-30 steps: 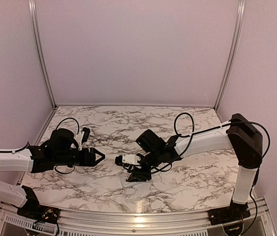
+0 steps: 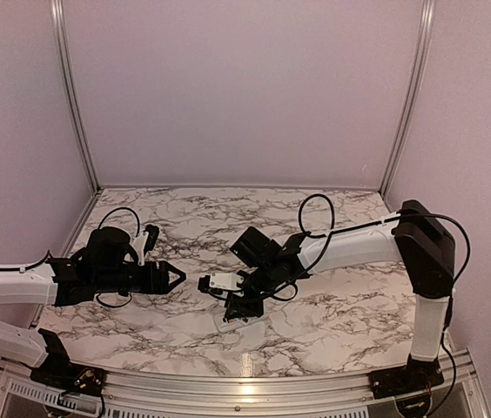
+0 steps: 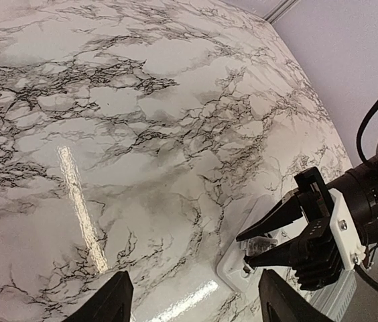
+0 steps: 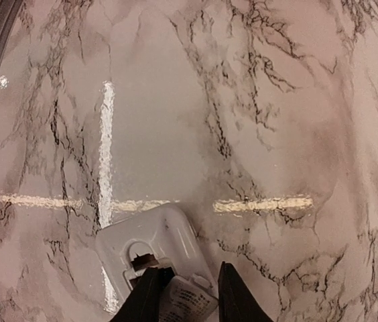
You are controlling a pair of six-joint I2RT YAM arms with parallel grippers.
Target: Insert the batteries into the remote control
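The white remote (image 4: 169,235) lies on the marble table with its battery bay partly in view in the right wrist view. My right gripper (image 2: 237,309) is down over it, fingertips at a silvery battery at the bay; in the left wrist view the fingers sit either side of it, though whether they grip it is unclear. Much of the bay is hidden by the fingers. My left gripper (image 2: 176,280) hangs to the left, apart from the remote, its fingers open with nothing visible between them.
The marble table (image 3: 142,134) is clear around the remote, with pale streaks of reflected light on it. Walls close it in at the back and sides, and a metal rail (image 2: 298,378) runs along the front edge.
My right arm has shifted slightly to the left over the remote since a second ago. The left arm has stayed in place.
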